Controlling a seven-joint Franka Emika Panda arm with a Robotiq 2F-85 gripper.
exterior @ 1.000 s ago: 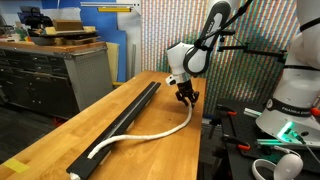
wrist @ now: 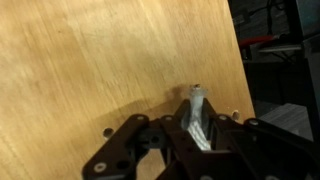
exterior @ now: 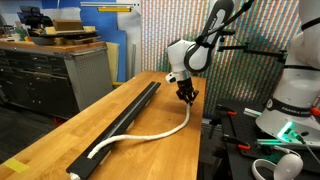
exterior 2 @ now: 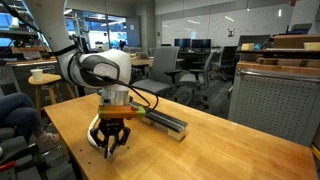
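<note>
A long white rope [exterior: 140,137] curves over the wooden table, from the near left to my gripper [exterior: 187,98] at the far end. In the wrist view the rope's end [wrist: 196,100] pokes out between the dark fingers, and my gripper is shut on it close to the tabletop. Exterior view 2 shows the gripper [exterior 2: 108,148] low over the table, with part of the rope [exterior 2: 93,132] behind it.
A long black bar [exterior: 115,130] lies beside the rope on the table [exterior: 60,140]. The table's edge [wrist: 235,50] runs close by the gripper. Much of the tabletop is bare.
The gripper has shifted very slightly at the rope's end, and the rope near it lies a little differently. The rest of the rope and the black bar stay put.
</note>
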